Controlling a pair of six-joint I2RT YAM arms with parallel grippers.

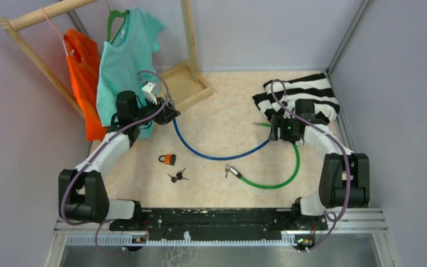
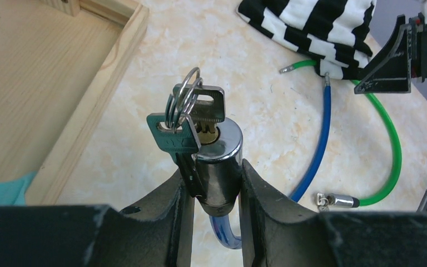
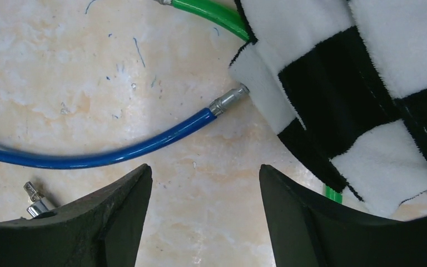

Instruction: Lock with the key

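My left gripper (image 1: 169, 113) is shut on the silver lock head (image 2: 218, 172) of the blue cable lock, held upright, with keys (image 2: 204, 107) on a ring at its top, one in the keyhole. The blue cable (image 1: 219, 157) hangs from it and runs right to its metal tip (image 3: 231, 100), beside the striped cloth. My right gripper is open above that tip, nothing between its fingers.
A green cable lock (image 1: 267, 187), an orange padlock (image 1: 170, 159) and loose keys (image 1: 179, 176) lie on the table. A wooden tray (image 1: 203, 92) and hanging shirts stand back left, a striped cloth (image 1: 311, 89) back right.
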